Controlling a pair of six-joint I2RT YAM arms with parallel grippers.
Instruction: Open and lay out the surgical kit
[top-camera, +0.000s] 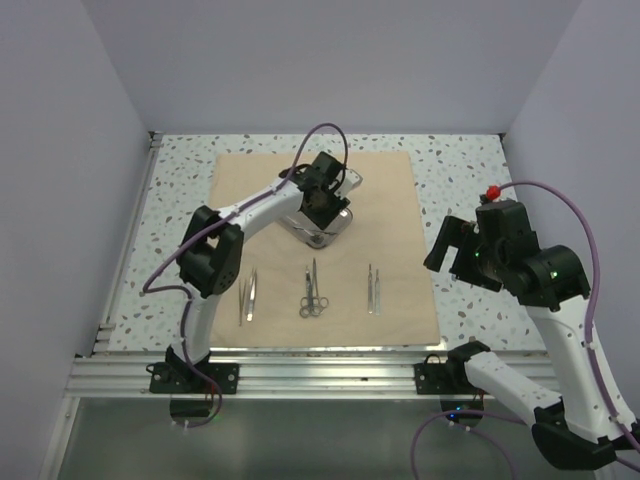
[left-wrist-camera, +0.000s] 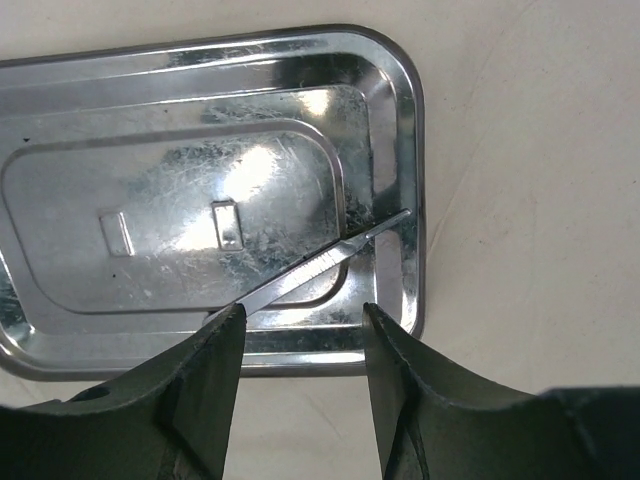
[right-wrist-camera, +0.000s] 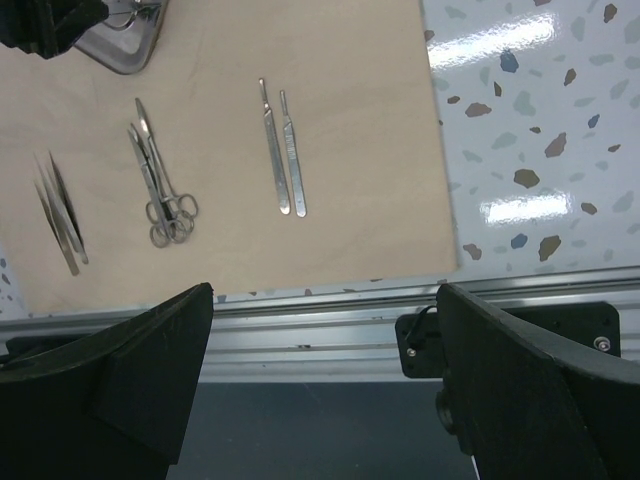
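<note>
My left gripper stands open over the steel tray, in which a slim metal instrument lies diagonally toward the right end. On the beige cloth lie tweezers, several scissors-like instruments and two scalpel handles, laid in separate groups. My right gripper is open above the right side of the table, nothing between its fingers.
The speckled tabletop shows around the cloth, clear on both sides. A metal rail runs along the front edge. The cloth's upper right part is bare.
</note>
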